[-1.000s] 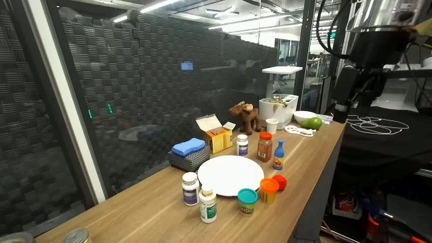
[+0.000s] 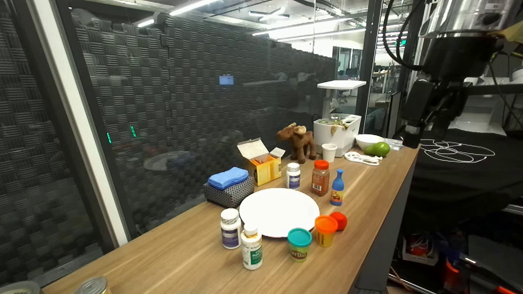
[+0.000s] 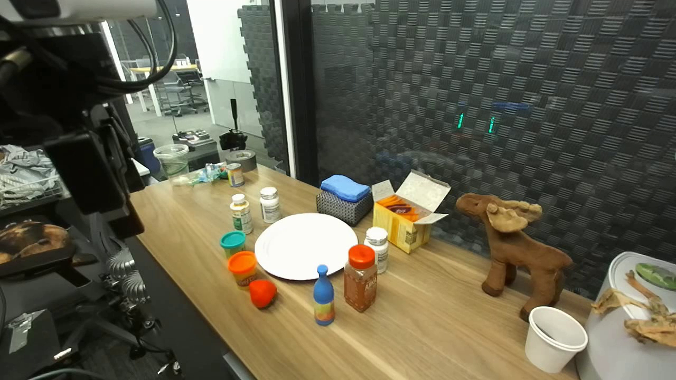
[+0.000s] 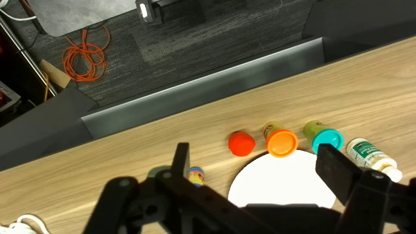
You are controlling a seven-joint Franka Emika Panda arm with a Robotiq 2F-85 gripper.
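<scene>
High above the table's front edge, my gripper is open and nothing lies between its fingers. A white plate [image 2: 279, 211] rests on the wooden table, bare on top. Close to its front rim are a red ball-like object [image 4: 241, 143], an orange-lidded tub [image 4: 281, 142] and a teal-lidded tub [image 4: 328, 139]. A blue bottle [image 3: 324, 296] stands upright beside a red-capped spice jar [image 3: 360, 279]; in the wrist view a finger partly covers the bottle. White pill bottles stand on both sides of the plate, including a green-labelled one [image 2: 252, 248].
Along the back are a woven box [image 2: 230, 193] with a blue cloth, an open yellow box [image 2: 266, 169] and a brown plush moose [image 3: 516, 250]. A paper cup [image 3: 554, 339] stands by the white planter. Bare wood lies along the table's front edge.
</scene>
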